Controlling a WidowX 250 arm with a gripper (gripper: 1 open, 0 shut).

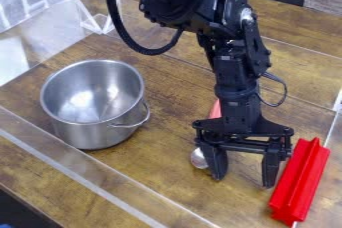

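Note:
My gripper [243,167] is low over the wooden table [147,187], its two black fingers spread open. A small silvery round object [199,158] lies by the left finger, partly hidden by it. A pink object [215,109] shows behind the arm, mostly covered. I cannot see anything held between the fingers.
A steel pot [94,100] with wire handles stands at the left. A red elongated bar or tray [301,180] lies just right of my gripper. Bare wood shows at the front and behind the arm. A pale, clear edging runs along the lower left.

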